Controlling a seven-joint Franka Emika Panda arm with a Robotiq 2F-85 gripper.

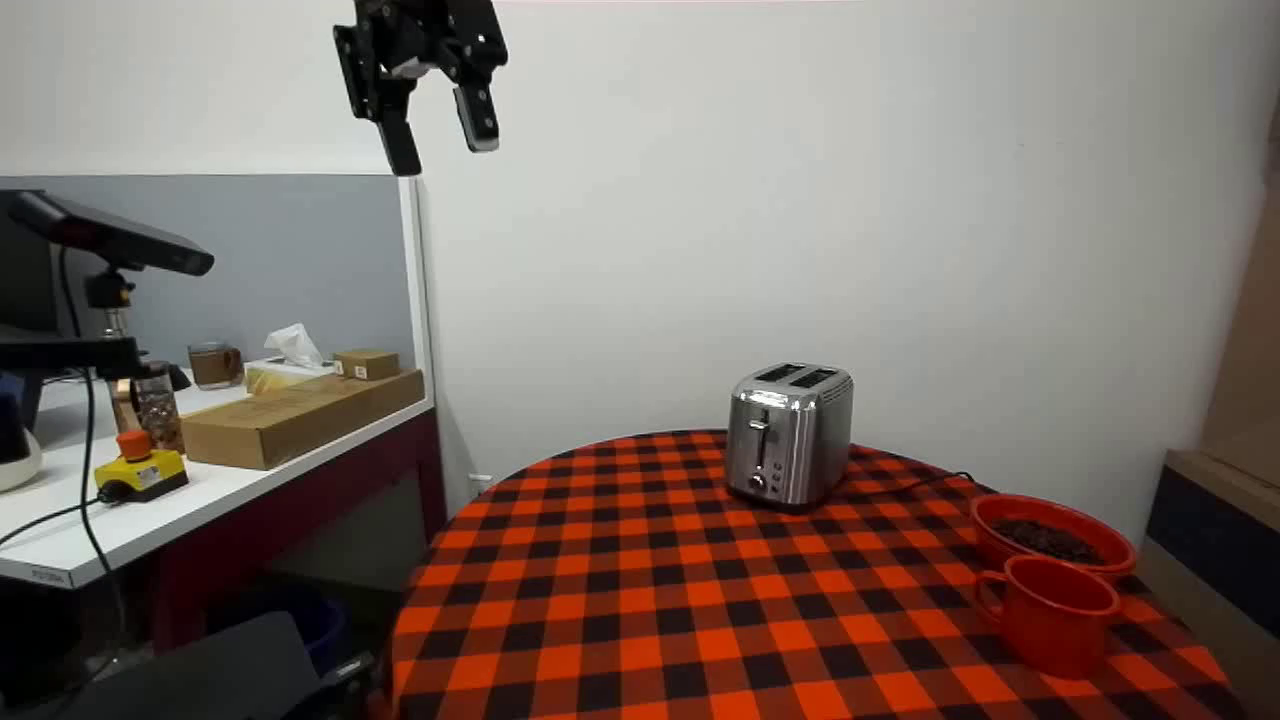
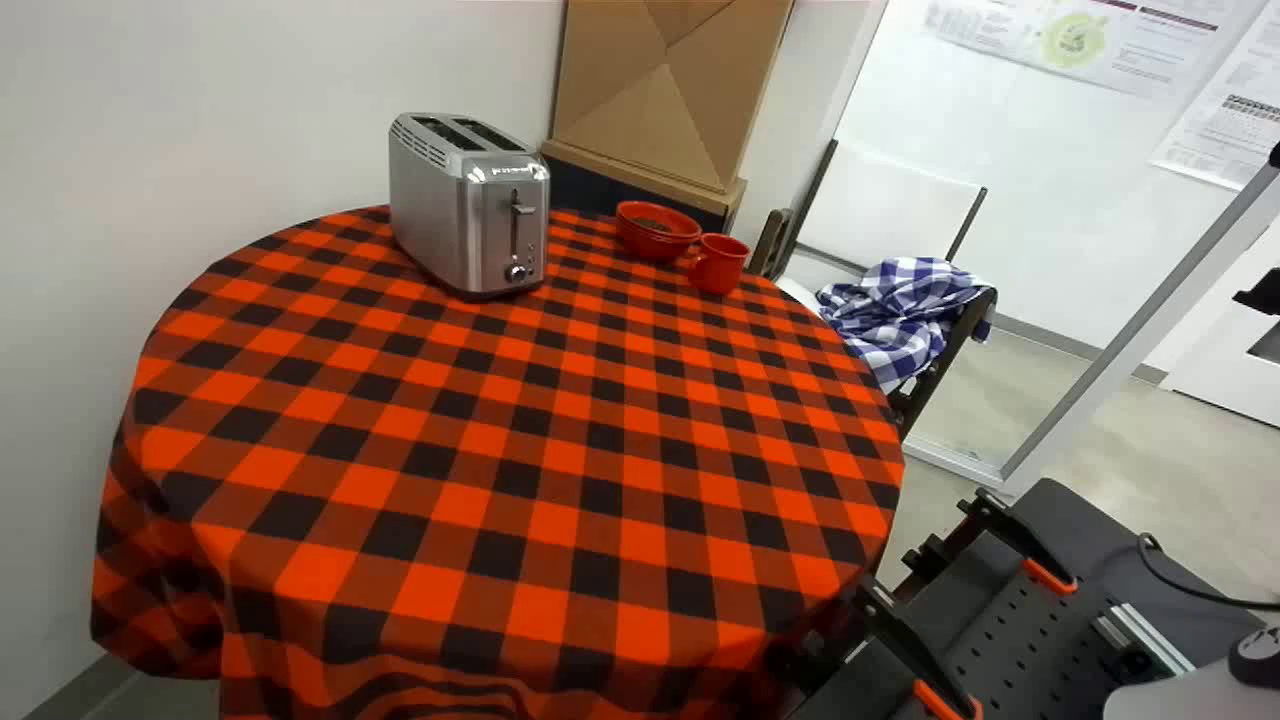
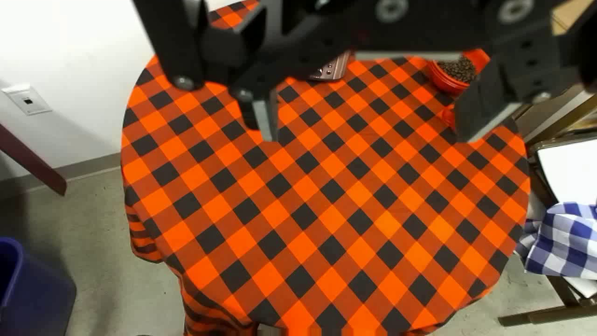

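High above the table, my gripper is open, with nothing between its spread fingers. In the wrist view the gripper shows against the bare checked cloth far below. A silver two-slot toaster stands upright at the table's back edge, its slots empty-looking and its lever on the front; in the wrist view my gripper hides most of it. On the right side of the table sits a red bowl of dark brown bits, probably beans. Close beside it is a red mug, upright; its inside bottom is hidden.
A red-and-black checked tablecloth covers the round table, whose middle and front are clear. The toaster's cord runs right along the cloth. A white desk with a cardboard box stands left. A chair holds a blue checked cloth.
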